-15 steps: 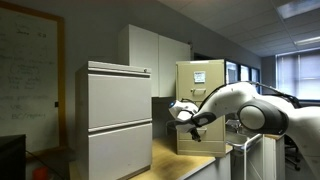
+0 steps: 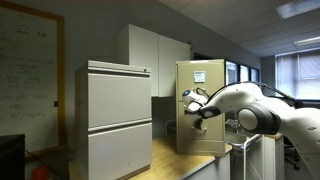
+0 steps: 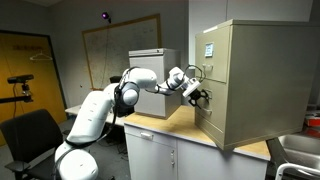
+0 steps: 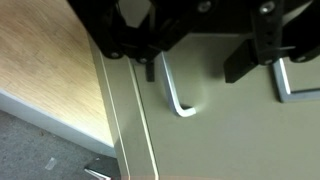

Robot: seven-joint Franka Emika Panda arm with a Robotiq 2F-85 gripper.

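Note:
A beige filing cabinet (image 2: 201, 146) stands on the wooden counter; its drawer front carries a silver handle (image 4: 174, 92). My gripper is at the drawer front, its dark fingers (image 4: 240, 62) apart. In the wrist view the handle appears in the gap, nearer the left finger; contact with it cannot be made out. In exterior view 2 the gripper (image 3: 202, 98) reaches the cabinet's front from the left. Its fingers are too small to judge there.
A second, light grey filing cabinet (image 2: 119, 110) stands further along the counter (image 2: 178, 165). The counter's edge and grey floor (image 4: 35, 145) show at the wrist view's lower left. A metal-framed label holder (image 4: 300, 97) sits right of the handle.
In exterior view 1 the arm's wrist has moved up and to the right across the beige cabinet's front. The cabinets look unmoved.

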